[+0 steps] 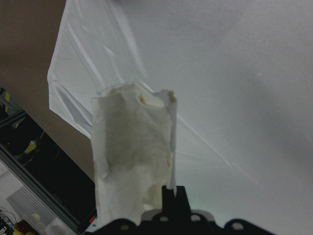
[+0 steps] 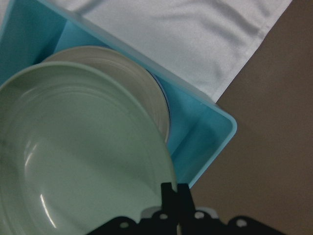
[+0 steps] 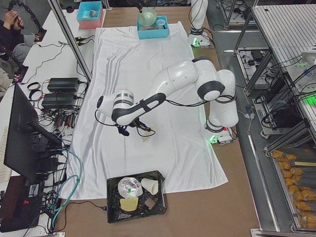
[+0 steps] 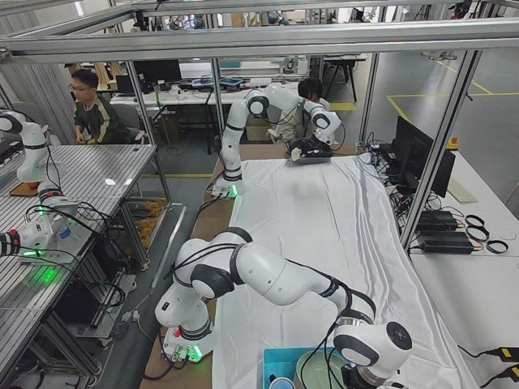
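Observation:
In the left wrist view my left gripper is shut on a crumpled white paper piece [image 1: 132, 152], held above the white cloth [image 1: 234, 98]. The camera left view shows it over the cloth's middle. My right gripper is shut on the rim of a pale green plate [image 2: 73, 147], at the blue bin [image 2: 205, 127] at the far end of the table in the camera left view. A lighter plate [image 2: 117, 73] lies in the bin beneath the green one.
A black tray [image 3: 113, 212] at the near end holds a foil-covered round item, a white cup [image 3: 150, 185] and a yellow sponge [image 3: 129, 204]. A monitor, cables and black boxes line the left edge. The middle of the cloth is largely clear.

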